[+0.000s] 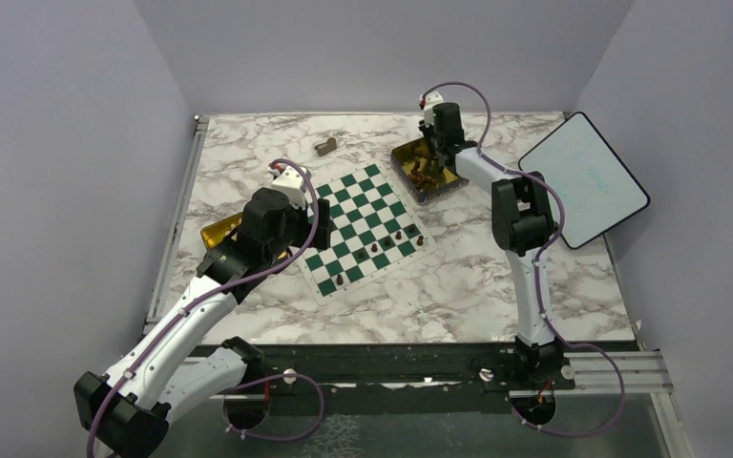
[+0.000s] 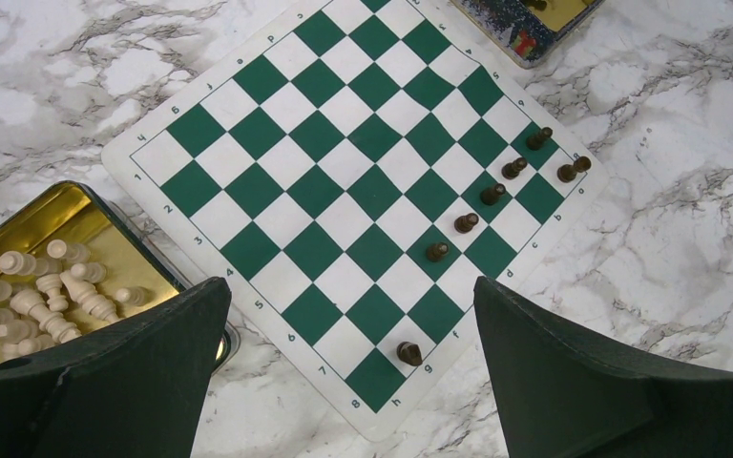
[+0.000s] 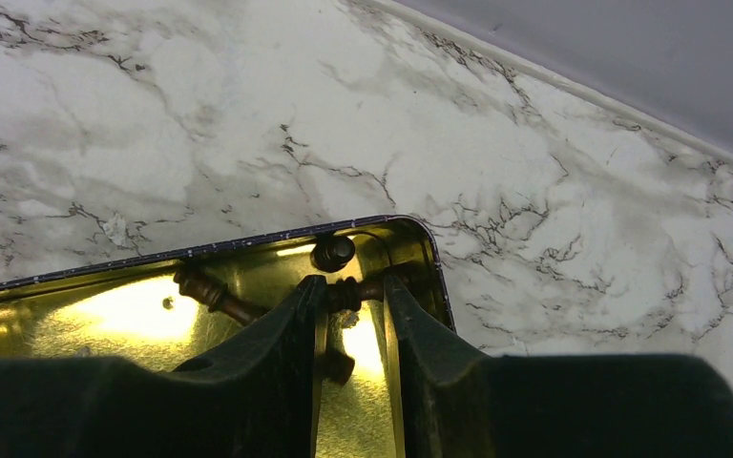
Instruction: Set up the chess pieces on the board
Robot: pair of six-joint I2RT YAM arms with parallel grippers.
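Several dark pieces, such as a pawn (image 2: 466,222) and a taller piece (image 2: 408,353), stand along one side of the green-and-white board (image 2: 375,143). A gold tin (image 2: 105,239) holds white pieces beside it. My left gripper hovers open over this area, nothing between its fingers. My right gripper is part open, above the dark pieces' tin (image 3: 115,324). A dark piece (image 3: 372,286) lies across just beyond its fingertips; whether it is gripped I cannot tell. Another piece (image 3: 332,252) is near the tin's corner.
A whiteboard (image 1: 582,176) lies at the right of the table. A small object (image 1: 325,146) sits behind the board. Bare marble (image 1: 458,296) is free at the front right, and the back wall is close behind the right gripper.
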